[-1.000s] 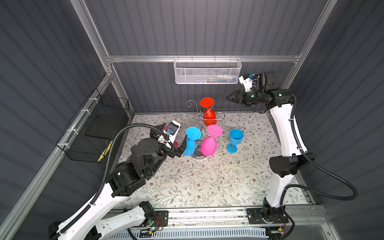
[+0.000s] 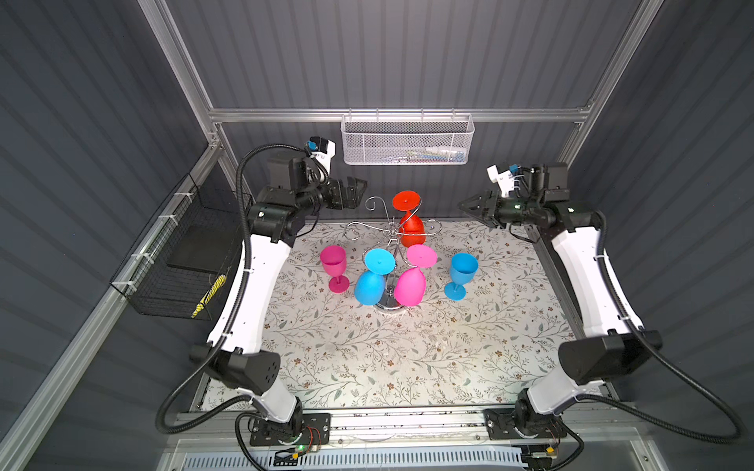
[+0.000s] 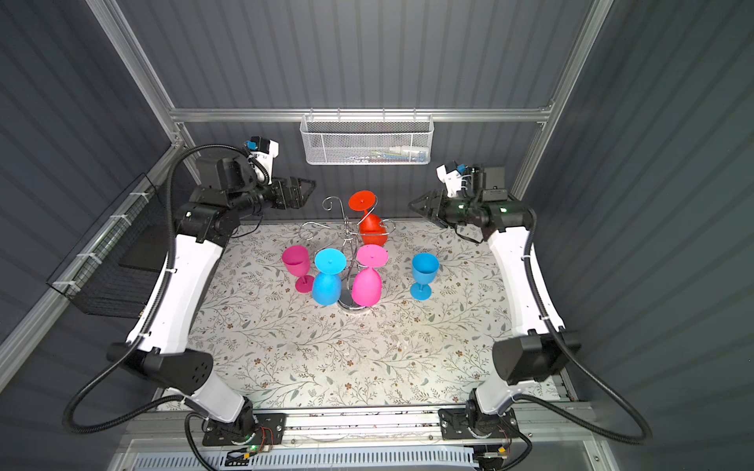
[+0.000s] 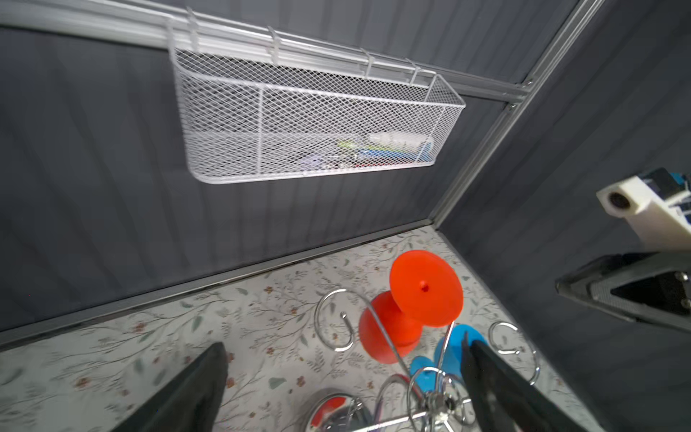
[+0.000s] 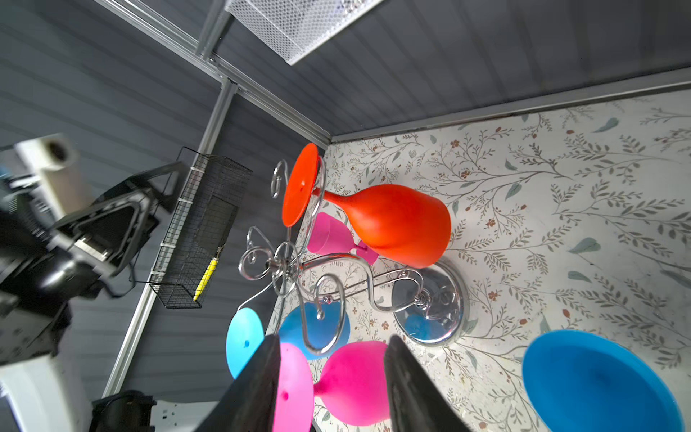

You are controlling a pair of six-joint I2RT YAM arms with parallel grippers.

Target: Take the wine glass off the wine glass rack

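The silver rack holds upside-down glasses: a red one at the back, a blue one and a pink one at the front. A magenta glass stands upright left of the rack, a blue glass upright to its right. My left gripper is raised above and left of the rack, open and empty. My right gripper is raised right of the red glass, open, nothing between its fingers, as the right wrist view also shows.
A white mesh basket hangs on the back wall above the rack. A black wire basket is on the left wall. The front part of the table is clear.
My left arm has risen and moved back from the front-left of the rack, uncovering the magenta glass. My right gripper has shifted slightly right and down.
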